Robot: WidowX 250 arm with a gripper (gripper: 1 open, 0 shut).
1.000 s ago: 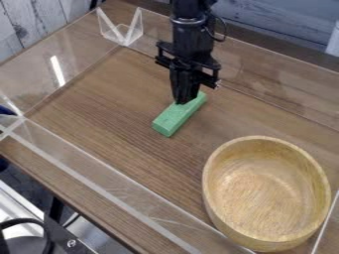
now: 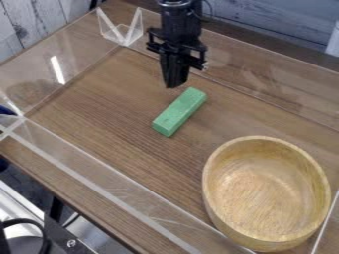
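Observation:
A green rectangular block [image 2: 179, 112] lies at an angle on the wooden table [image 2: 93, 119], near its middle. Above and behind it, at the top centre, hangs the black gripper [image 2: 173, 77], apart from the block. Its narrow fingers point down and look shut, with nothing visible between them.
A large round tan bowl [image 2: 265, 193] fills the lower right. Clear plastic edging runs along the left and at the back corners. A black cable lies at the lower left. The table left of the block is clear.
The gripper has moved up and back, away from the green block, which now shows fully. The block and bowl have not visibly moved.

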